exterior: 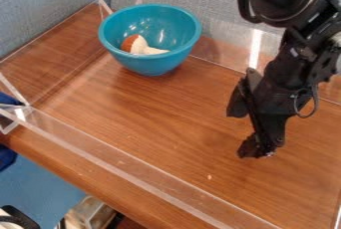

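My black gripper (248, 127) hangs low over the right side of the wooden table, open, with nothing visible between its fingers. At the back left stands a teal bowl (152, 63), holding a mushroom-like object with a pale stem (147, 50) and an orange-brown and white cap. The bowl is well away from the gripper.
Clear strips run along the table's edges. The middle and front of the table are bare. Left of the table are a blue area (47, 183) and some dark and tan items at the lower corner. Grey padded walls stand behind.
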